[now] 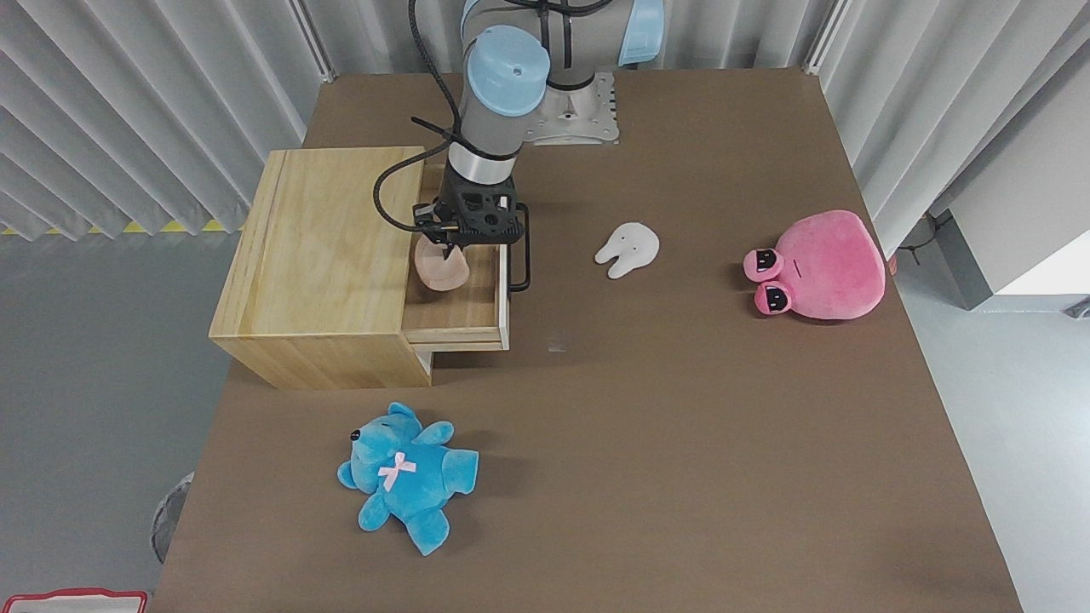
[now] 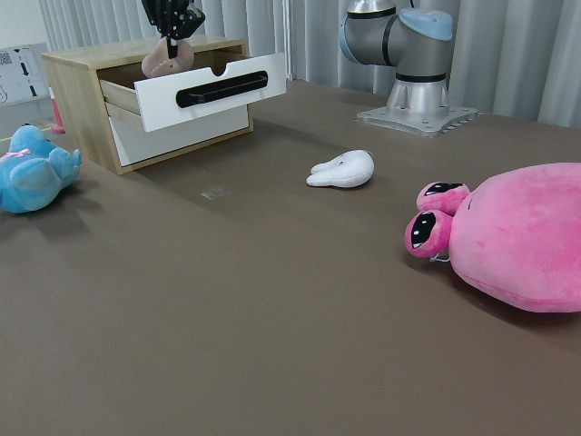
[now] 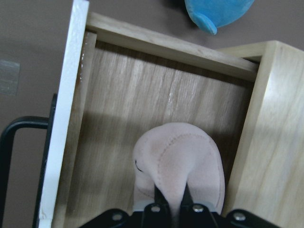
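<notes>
My gripper is shut on a pale peach plush toy [image 1: 440, 266], holding it over the open drawer [image 1: 456, 325] of a light wooden cabinet [image 1: 317, 235]. In the left view the plush [image 2: 162, 64] hangs just above the drawer's white front [image 2: 172, 107], partly hidden by that drawer. The wrist view shows it pinched in the middle, over the bare wooden drawer bottom [image 3: 118, 104].
A blue bear [image 1: 409, 480] lies in front of the cabinet, a white plush [image 1: 630, 247] to its right, and a pink plush [image 1: 828, 267] at the right edge. The table's front right is clear.
</notes>
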